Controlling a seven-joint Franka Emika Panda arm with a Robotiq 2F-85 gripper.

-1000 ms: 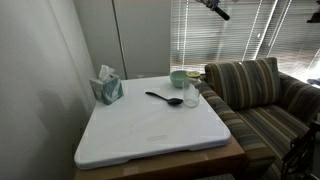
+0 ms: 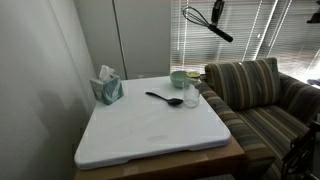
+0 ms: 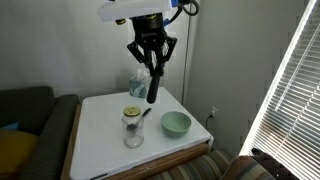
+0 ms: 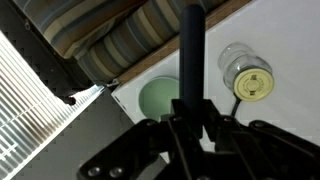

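A whisk hangs in the air above the white table, its dark handle (image 2: pixel 221 32) slanting down to the right and its wire loops (image 2: pixel 195 17) to the left in exterior view 1. My gripper (image 3: pixel 152 58) is shut on it. In exterior view 2 the dark handle (image 3: pixel 153 90) points downward, well above the tabletop. The handle (image 4: pixel 192 60) also runs up from the gripper in the wrist view, where it covers part of the scene. The gripper's hold is mostly hidden there.
A green bowl (image 3: pixel 175 123) and clear glassware (image 3: pixel 132 130) with a yellowish lid (image 4: pixel 253 84) stand near one table edge. A black spoon (image 2: pixel 165 98) lies close by; a tissue box (image 2: pixel 107 90) sits across the table. The table's front part (image 2: pixel 140 135) is clear. A striped couch (image 2: pixel 245 90) adjoins.
The whisk and gripper have come lower in exterior view 1, bringing more of the whisk into view. Objects on the table have stayed put.
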